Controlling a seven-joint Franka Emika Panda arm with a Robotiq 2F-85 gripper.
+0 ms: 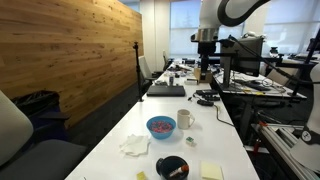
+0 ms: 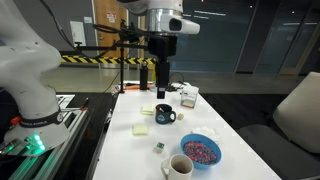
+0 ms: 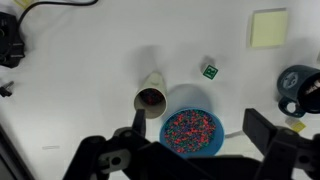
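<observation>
High above the white table, my gripper hangs open with its fingers wide apart and nothing between them; exterior view 2 also shows the gripper (image 2: 152, 78) clear of the tabletop. Below it in the wrist view lies a blue bowl (image 3: 189, 112) filled with small red and green bits. Just left of the bowl is a white mug (image 3: 152, 97). A small green cube (image 3: 210, 72) rests above the bowl in that view. At the right edge stands a dark mug (image 3: 290, 80), its contents unclear. Near it lies a yellow pad (image 3: 269, 28).
A crumpled white cloth (image 1: 135, 146) lies beside the bowl. Black equipment (image 3: 10, 40) with a cable sits at the wrist view's upper left. Dark flat items (image 1: 166, 90) occupy the table's far end. Bare tabletop separates most objects.
</observation>
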